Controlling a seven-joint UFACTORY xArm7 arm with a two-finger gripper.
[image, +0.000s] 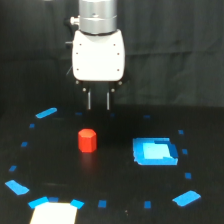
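A small red block (87, 140) with a many-sided outline sits on the black table, left of centre. Above and behind it hangs my gripper (98, 103), slightly to the block's right in the picture. Its two thin dark fingers are apart, with nothing visible between them, so it is open. To the right, a blue-edged square with a pale blue inside (156, 151) lies on the table; whether it is a shallow tray or a flat marking I cannot tell.
Blue tape strips (186, 198) and small blue squares mark the table around the block. A pale, bright sheet (52, 214) lies at the near left edge. The black surface between block and blue-edged square is clear.
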